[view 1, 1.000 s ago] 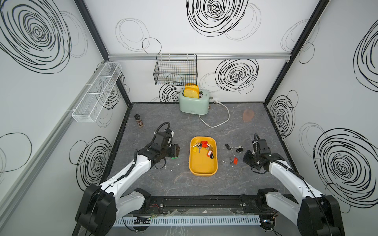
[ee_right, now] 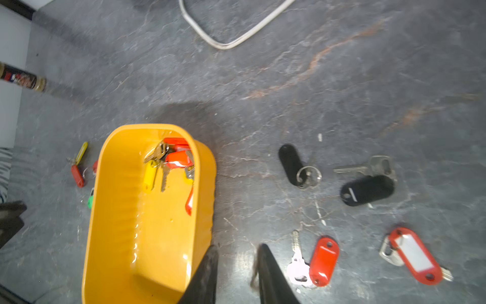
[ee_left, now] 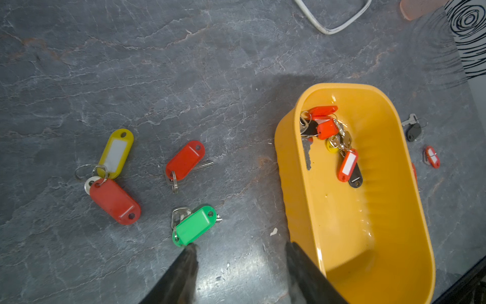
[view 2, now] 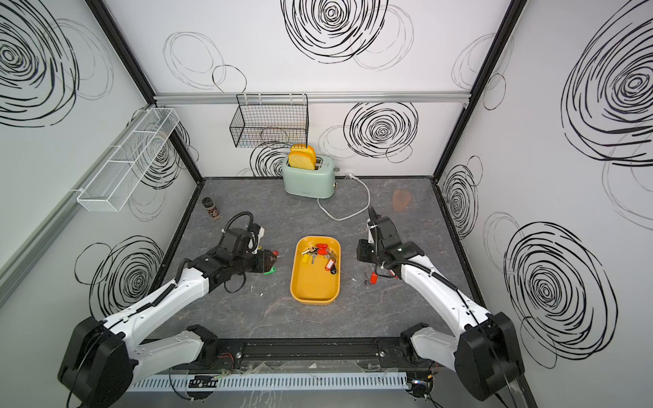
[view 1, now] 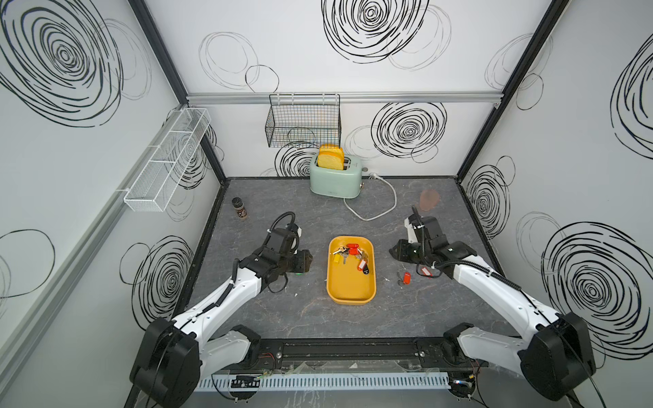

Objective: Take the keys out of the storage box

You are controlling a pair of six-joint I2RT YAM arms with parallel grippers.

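Observation:
The yellow storage box stands centre table, holding a pile of keys with red, yellow and black tags in its far half. My left gripper hangs open left of the box, over tagged keys on the table: yellow, red and green. My right gripper is over the table at the box's right side, fingers parted with nothing seen held. Right of the box lie more keys with black and red tags.
The mint toaster with bread and its white cord stands at the back. A spice bottle stands back left. The table between box and toaster is clear.
My right arm has risen and moved left toward the box, now covering the black-tagged keys in the top left view. The left arm is nearly still.

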